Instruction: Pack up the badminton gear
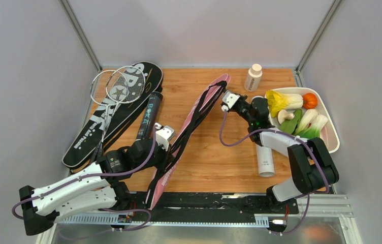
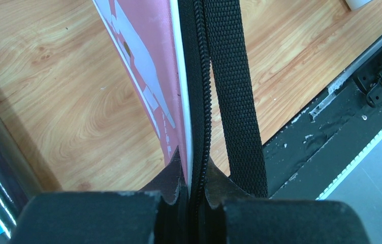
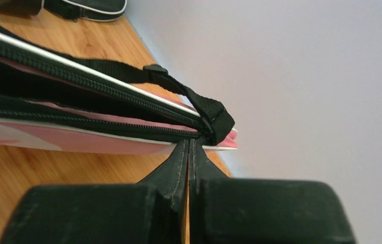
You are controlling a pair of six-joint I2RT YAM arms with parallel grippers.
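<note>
A long pink bag point(image 1: 191, 119) with black zips and straps lies diagonally across the middle of the table. My left gripper is shut on its zipped edge near the front end. At the bag's far end, by the strap's end point(image 3: 214, 117), my right gripper is shut, with nothing visible between its fingers. Two rackets point(image 1: 125, 84) rest on a black racket bag point(image 1: 87, 140) at the left. A dark shuttlecock tube point(image 1: 151, 107) lies beside them.
A white tube point(image 1: 265, 161) lies under the right arm. A white bottle point(image 1: 253, 77) stands at the back. A tray of vegetables point(image 1: 331, 137) sits at the right. Bare wood shows between the pink bag and the white tube.
</note>
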